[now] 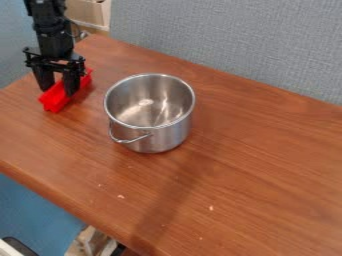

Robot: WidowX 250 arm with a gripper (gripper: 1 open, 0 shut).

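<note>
A red oblong object (56, 99) lies on the wooden table at the left, near its far edge. My black gripper (58, 76) is down over it, shut on it, its fingers covering the middle of the object. Just right of it stands a steel pot (150, 112) with a wire handle hanging at its front left.
The wooden table (254, 170) is bare to the right and front. A grey wall (241, 40) runs along the back. A pale box (87, 12) sits at the back left, and a blue surface lies below the table's left edge.
</note>
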